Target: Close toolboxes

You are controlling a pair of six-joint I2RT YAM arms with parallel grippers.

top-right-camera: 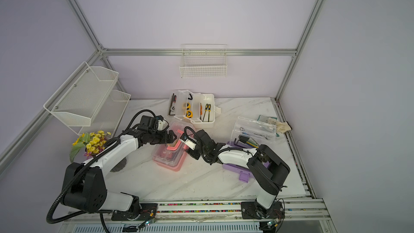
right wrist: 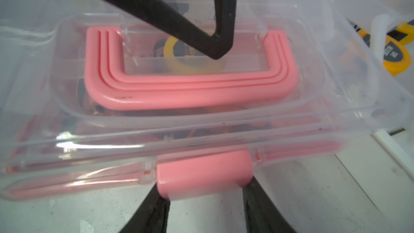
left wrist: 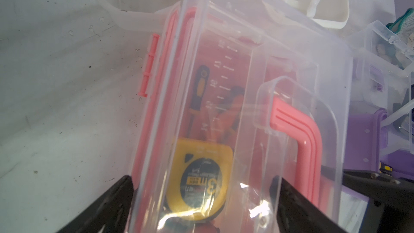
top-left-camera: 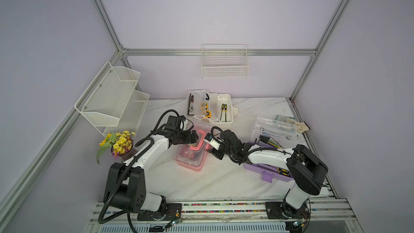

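A pink toolbox [top-left-camera: 189, 161] with a clear lid and pink handle [left wrist: 308, 155] lies closed or nearly so at table centre. My left gripper [top-left-camera: 191, 136] is over its lid; in the left wrist view its fingers are part open across the lid. My right gripper is shut on the pink latch [right wrist: 204, 173] at the box's side. A purple toolbox [top-left-camera: 258, 168] stands open on the right, its clear lid [top-left-camera: 271, 129] raised. A white toolbox [top-left-camera: 226, 118] with tools stands open at the back.
A flower pot [top-left-camera: 123, 148] sits at the left under wire shelves [top-left-camera: 112, 95]. Gloves [top-right-camera: 280, 125] lie at the back right. The front middle of the table is clear.
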